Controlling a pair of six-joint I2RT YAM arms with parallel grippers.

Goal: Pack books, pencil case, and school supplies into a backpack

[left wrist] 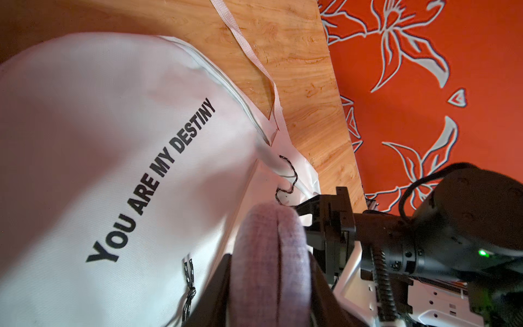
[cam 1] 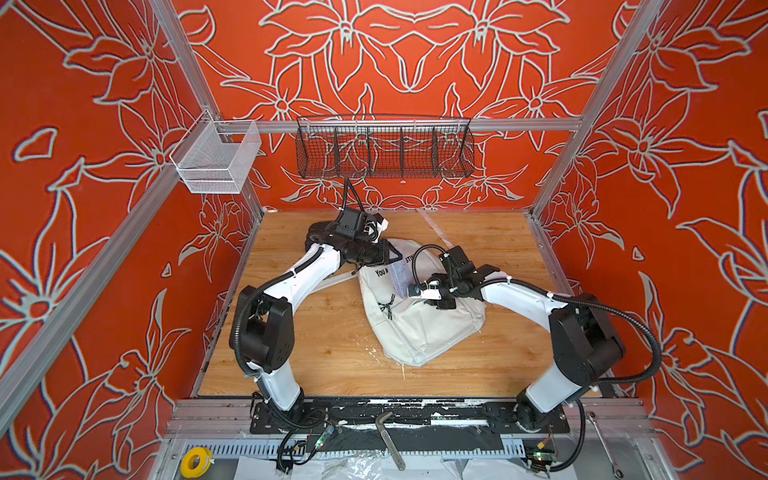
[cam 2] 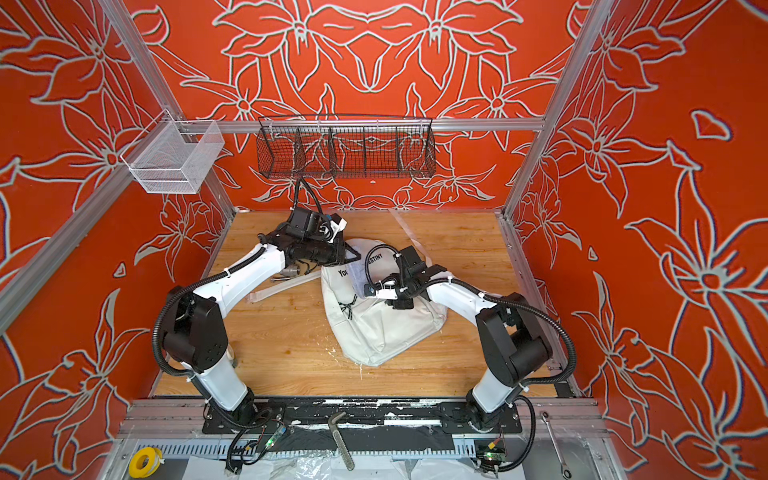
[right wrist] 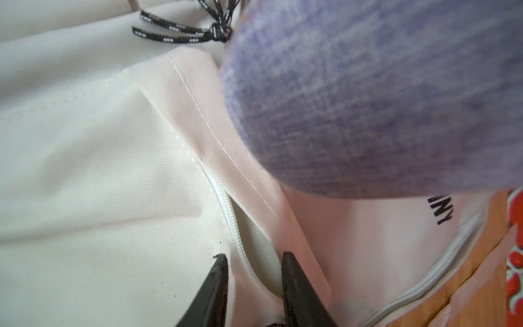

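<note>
The cream backpack (cam 1: pixel 428 332) lies flat on the table, with "YOU ARE MY DESTINY" printed across its upper part. Shut on a lavender fabric pencil case (left wrist: pixel 269 261), my left gripper (cam 1: pixel 392 253) holds it over the bag. In the right wrist view the pencil case (right wrist: pixel 376 103) fills the upper right. My right gripper is down at the bag's front pocket, its fingers part open. One finger (right wrist: pixel 215 288) is on the outer cloth side and the other by the flap; the partly open white zipper (right wrist: pixel 231 223) runs between them. Whether they touch cloth, I cannot tell.
Behind the left arm a dark object (cam 1: pixel 318 233) is partly hidden. A pale strap (cam 2: pixel 280 289) extends left of the bag. Wire baskets (cam 1: pixel 384 148) hang at the back wall. Bare table (cam 1: pixel 312 352) lies to the front left.
</note>
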